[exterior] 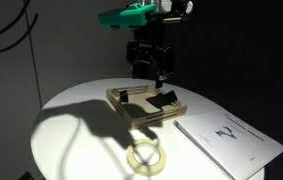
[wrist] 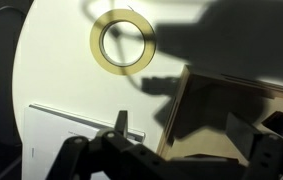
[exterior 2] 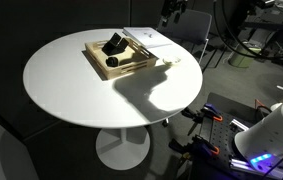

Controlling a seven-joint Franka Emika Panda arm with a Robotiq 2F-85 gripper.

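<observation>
My gripper (exterior: 151, 76) hangs above the far side of the round white table, over the wooden tray (exterior: 157, 119). In the wrist view the gripper is open, its dark fingers wide apart, with nothing held between them. A tan tape roll (wrist: 99, 42) lies flat on the table, clear of the fingers. It rests in front of the tray in exterior view 1. Inside the tray are a small black object (exterior: 123, 96) and a larger black piece (exterior: 167, 99); a black item (wrist: 281, 123) is partly seen at the wrist view's right edge.
A white booklet (exterior: 231, 142) with printing lies on the right, partly past the table's edge in exterior view 1. The near part of the white tabletop (exterior 2: 111, 95) is bare. My arm throws a broad shadow across it.
</observation>
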